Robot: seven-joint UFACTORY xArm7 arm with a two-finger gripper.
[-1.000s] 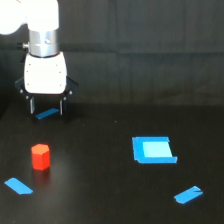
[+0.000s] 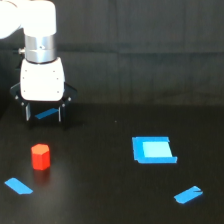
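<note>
A small red block (image 2: 40,157) sits on the dark table at the left. Above and behind it in the picture is my gripper (image 2: 44,116), pointing down from the white arm (image 2: 41,76). Its two fingers stand wide apart, with no object held between them. A strip of blue tape (image 2: 47,113) on the table shows through the gap. The block is clear of the fingers.
To the right, a pale square (image 2: 157,149) framed with blue tape lies flat on the table. Blue tape pieces mark the front left (image 2: 18,186) and the front right (image 2: 188,194). A dark curtain (image 2: 140,50) hangs behind. Open table surface separates the block from the square.
My gripper has come lower in the picture and slightly left, its fingers still apart. The red block and the taped square have not moved.
</note>
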